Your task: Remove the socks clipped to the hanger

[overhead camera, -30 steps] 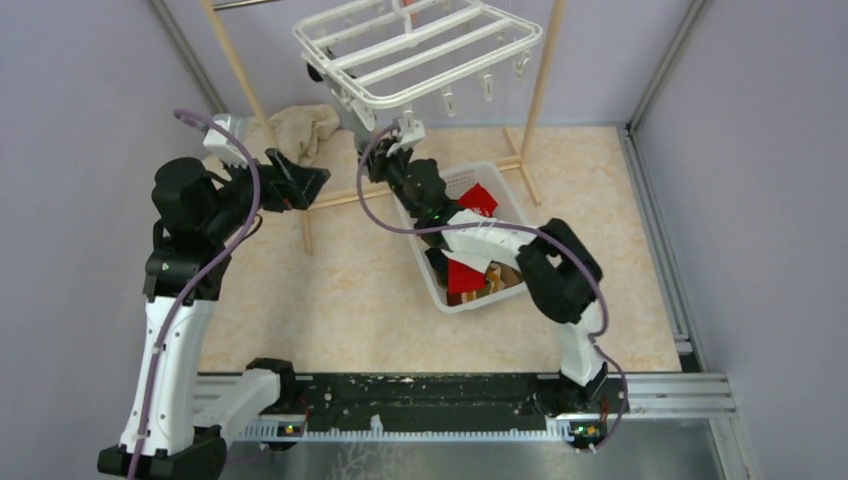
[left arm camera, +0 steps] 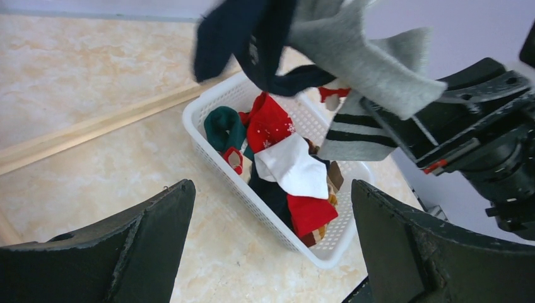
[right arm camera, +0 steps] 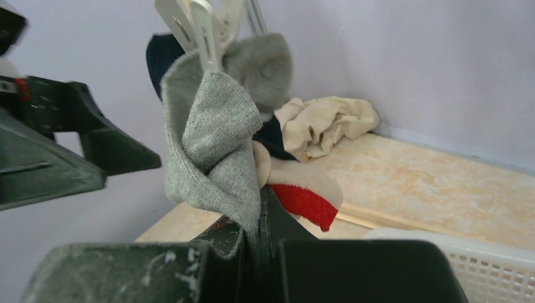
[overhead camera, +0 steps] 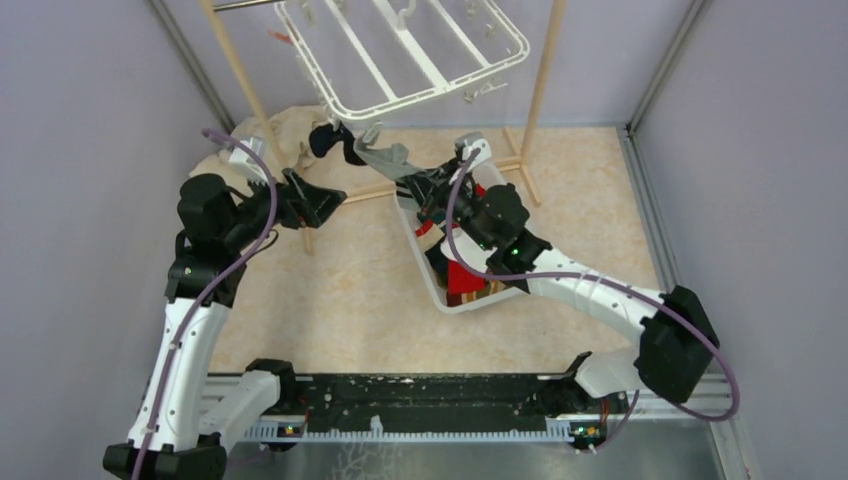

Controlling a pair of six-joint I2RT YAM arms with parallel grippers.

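A grey sock (overhead camera: 385,157) with black stripes stretches from under the white hanger (overhead camera: 400,100) down to my right gripper (overhead camera: 418,186). My right gripper is shut on the striped lower part of this sock, seen in the left wrist view as a striped end (left arm camera: 358,136). White clips (right arm camera: 207,35) overlap the grey sock's upper end in the right wrist view. A dark navy sock (overhead camera: 325,138) hangs to the left, blurred in the left wrist view. My left gripper (overhead camera: 325,203) stands open left of the socks, nothing between its fingers.
A white basket (left arm camera: 217,173) with several socks stands on the floor beneath my right arm. Beige cloth (right arm camera: 328,123) lies behind. Wooden stand legs (overhead camera: 540,90) flank the hanger. Floor left of the basket is clear.
My right gripper has moved right with the grey sock stretched behind it. The hanger has swung and tilted. My left arm has shifted slightly right.
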